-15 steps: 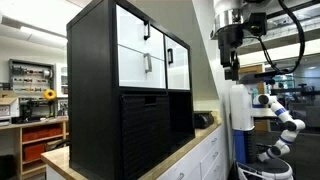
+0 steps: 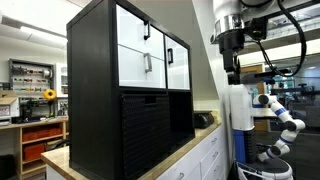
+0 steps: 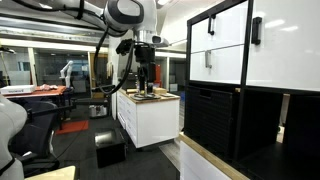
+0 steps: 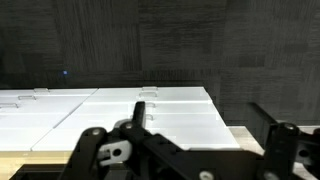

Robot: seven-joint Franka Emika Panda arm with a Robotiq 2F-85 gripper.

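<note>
My gripper (image 2: 232, 76) hangs in free air to the right of a tall black cabinet (image 2: 93, 85). In exterior view 2 the gripper (image 3: 142, 82) points downward, well apart from the cabinet (image 3: 212, 95). Looking down in the wrist view, the open gripper has empty space between its fingers; nothing is held. White cupboard doors (image 2: 131, 68) with black handles fill the cabinet's upper part. Beneath them are a dark slatted front (image 2: 144, 130) and an open dark compartment (image 2: 181, 115).
The cabinet stands on a wooden countertop (image 2: 185, 152) above white drawers (image 2: 210, 150). A black box (image 3: 111, 148) rests on the dark floor (image 3: 150, 165). Farther back is a white drawer unit (image 3: 150, 118) with items on top. Open air surrounds the gripper.
The arm and gripper look slightly shifted at the upper right of exterior view 1. The cabinet and countertop stay as they were.
</note>
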